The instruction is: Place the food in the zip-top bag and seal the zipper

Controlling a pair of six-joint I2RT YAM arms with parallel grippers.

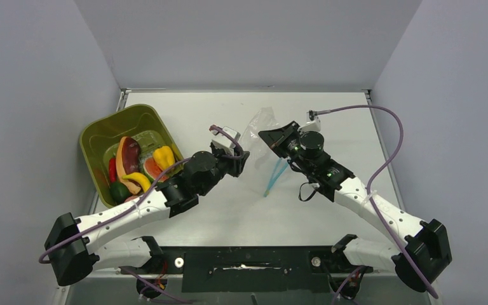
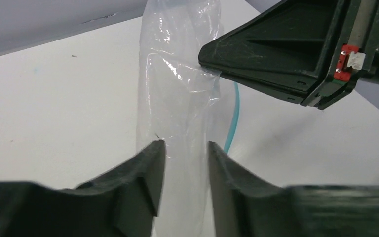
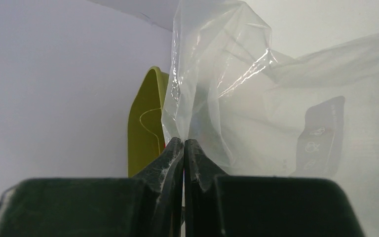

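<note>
A clear zip top bag [image 1: 265,121] with a blue strip [image 1: 276,178] hangs over the middle of the table. My right gripper is shut on the bag's thin film, which creases away from its tips in the left wrist view. Facing the bag, my left gripper stands part open; film shows through the gap between its fingers, apparently beyond them and not pinched. The food lies in the green bin at left: a yellow pepper [image 1: 163,157], a banana [image 1: 138,180], an eggplant [image 1: 131,156], a red pepper [image 1: 112,170] and more.
The green bin [image 1: 93,141] takes up the table's left side, with the left arm reaching across its front corner. White table [image 1: 330,219] is bare at the front and back right. Grey walls close in the sides and back.
</note>
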